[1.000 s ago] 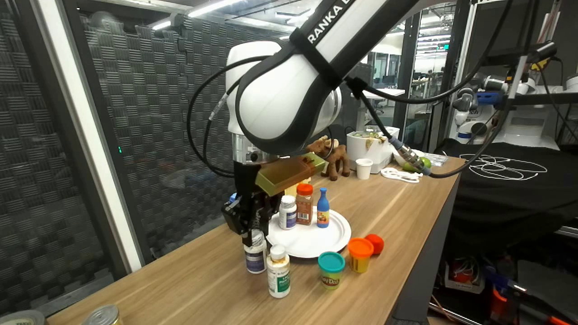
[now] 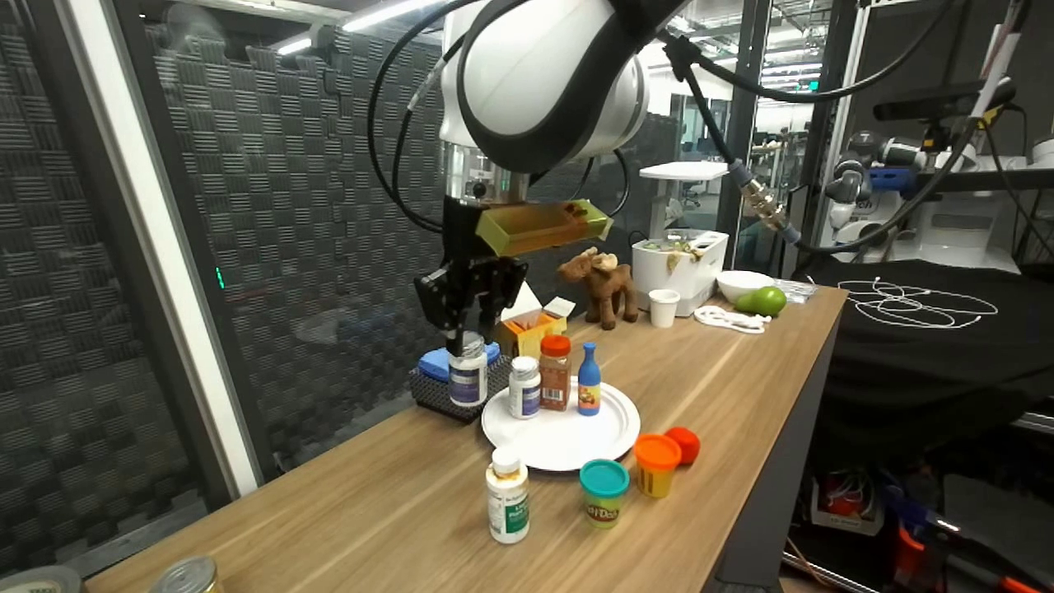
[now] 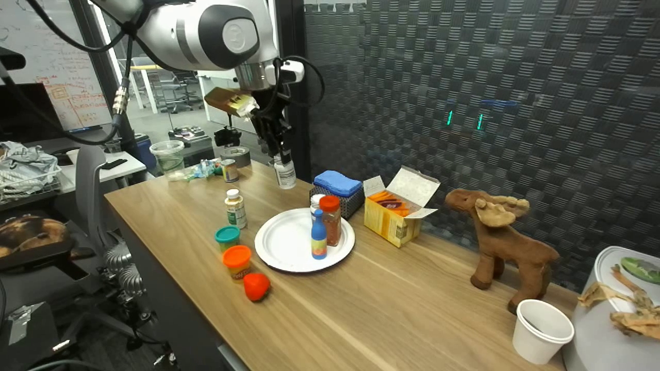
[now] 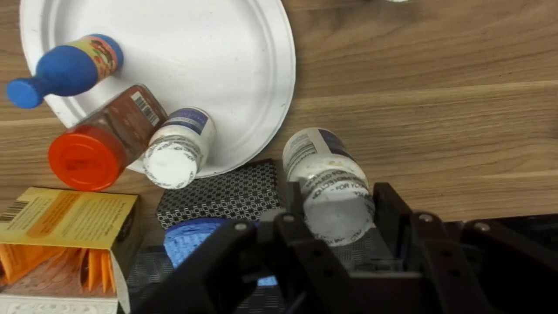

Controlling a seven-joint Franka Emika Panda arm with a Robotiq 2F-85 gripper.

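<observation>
My gripper is shut on a white pill bottle with a purple label, held upright by its cap end. In exterior view 2 this bottle hangs over the table's back part, left of the dark patterned basket. A white paper plate lies to its right. On the plate's back side stand a similar white bottle, a red-capped spice jar and a blue toy bottle. Another white bottle with a green label stands on the wood in front of the plate.
Two Play-Doh tubs, teal-lidded and orange-lidded, and a red object line the plate's front. The basket with a blue cloth and an open yellow box stand behind. The plate's front half is bare.
My gripper has risen with the bottle still in its fingers and shifted back towards the wall. The plate and the things on it have not moved.
</observation>
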